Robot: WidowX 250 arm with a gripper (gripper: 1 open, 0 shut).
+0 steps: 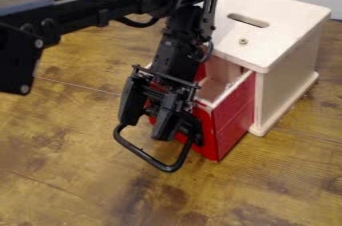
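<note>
The black gripper [160,118] hangs in the middle of the camera view, low in front of a red box [231,120] with a pale inside. A black loop-shaped part of it reaches down past the box's front. The gripper's body and cables cover much of the box, and I cannot tell from here whether the fingers are open or shut, or whether anything is between them.
A cream wooden cabinet [278,35] with a slot in its top stands behind and right of the red box. The wooden floor [74,170] is clear at the left and along the front.
</note>
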